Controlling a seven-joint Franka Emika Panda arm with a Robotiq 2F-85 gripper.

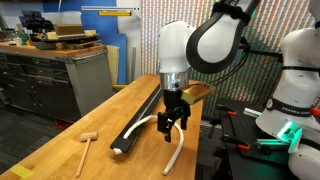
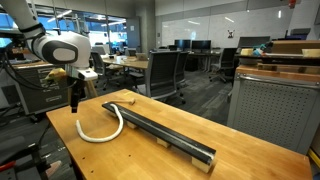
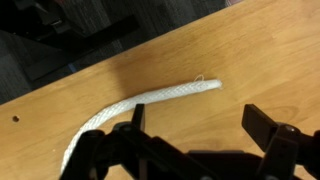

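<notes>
A white braided rope (image 1: 177, 152) lies curved on the wooden table, one end resting against a long black beam (image 2: 160, 127). In the wrist view the rope (image 3: 139, 101) runs from lower left to a frayed end near the middle. My gripper is open above the table, its dark fingers (image 3: 262, 126) wide apart with nothing between them. The rope's free end lies a little ahead of the gap, between the two fingers from side to side. In exterior view 1 the gripper (image 1: 179, 111) hangs over the rope and hides part of it.
A wooden mallet (image 1: 87, 139) lies left of the beam. The table's near edge is close to the rope's free end, with dark floor beyond it. Bare tabletop (image 2: 220, 130) stretches away past the beam. Cabinets (image 1: 35, 85) stand behind.
</notes>
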